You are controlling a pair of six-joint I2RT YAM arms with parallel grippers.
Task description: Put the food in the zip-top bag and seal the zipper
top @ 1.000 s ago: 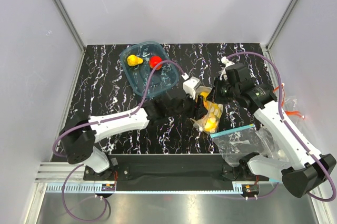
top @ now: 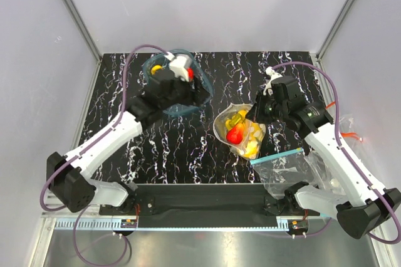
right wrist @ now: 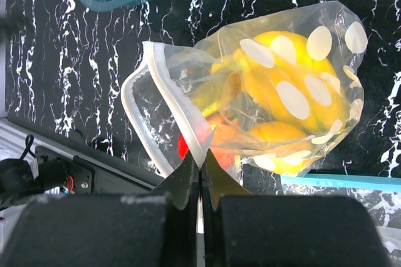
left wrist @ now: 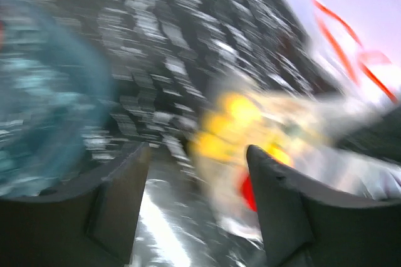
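Note:
The clear zip top bag (top: 218, 134) lies with its mouth spread, holding several yellow foods (top: 252, 149) and a red pear-shaped one (top: 235, 135). My right gripper is shut on the white zip rim (right wrist: 172, 94) of that bag. By the blue bin (top: 182, 109), left of the bag, my left gripper (top: 202, 95) hangs with its fingers (left wrist: 125, 182) apart and nothing between them. A yellow food (top: 156, 69) and a red food (top: 190, 74) in the bin show past the left arm, which partly hides them.
A flat bag with a blue zipper (top: 276, 156) lies at the front right. More clear bags with orange strips (top: 351, 135) sit off the right edge. The marble-patterned table (top: 172, 160) is bare at the front left and middle.
My left arm has swung up and left, from the bag's mouth to the bin. The red food now shows uncovered in the bag. My right arm has stayed nearly still.

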